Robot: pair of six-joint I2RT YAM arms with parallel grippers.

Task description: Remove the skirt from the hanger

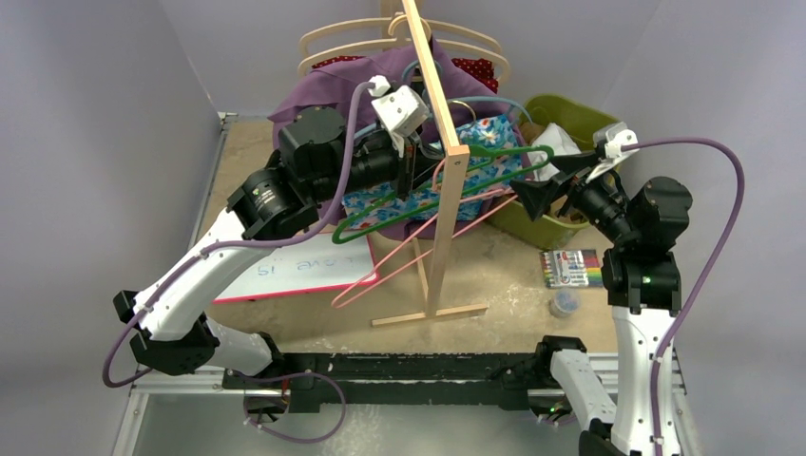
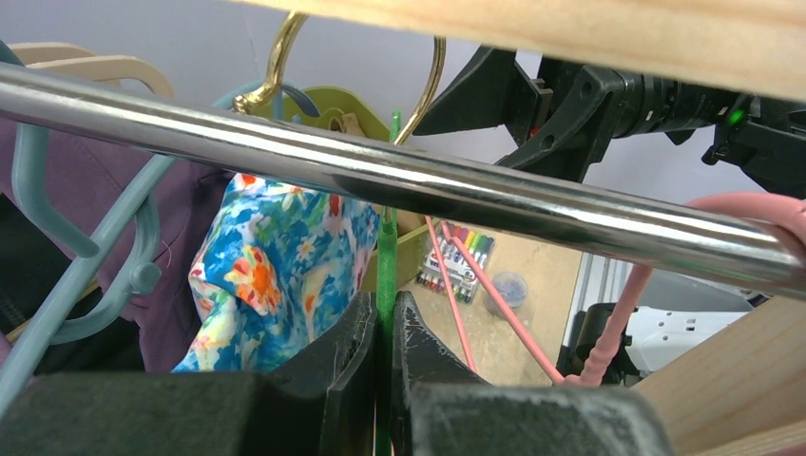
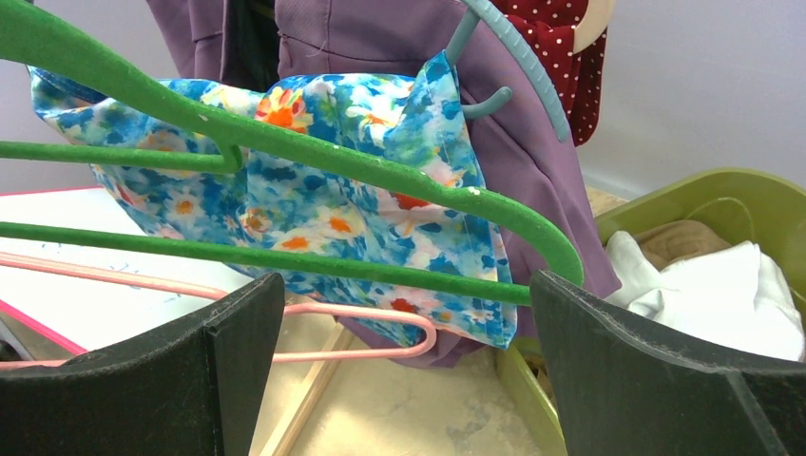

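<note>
The blue floral skirt (image 3: 361,218) hangs behind the green hanger (image 3: 380,171) in the right wrist view; its upper corner lies against a blue hanger (image 3: 523,57). Which hanger bears it I cannot tell for sure. My left gripper is shut on the green hanger's shoulder, below the metal rod. At the right end of the green hanger, my right gripper (image 1: 534,179) stands open. The hanger's rounded end and lower bar pass between its spread fingers, close to the right one, with nothing gripped.
A wooden rack post (image 1: 447,228) stands between the arms. The pink hanger (image 1: 380,271) hangs in front of the green one. Purple cloth (image 3: 532,199) hangs behind. An olive bin (image 1: 570,114) with white cloth, a whiteboard (image 1: 304,266) and markers (image 1: 572,269) are on the table.
</note>
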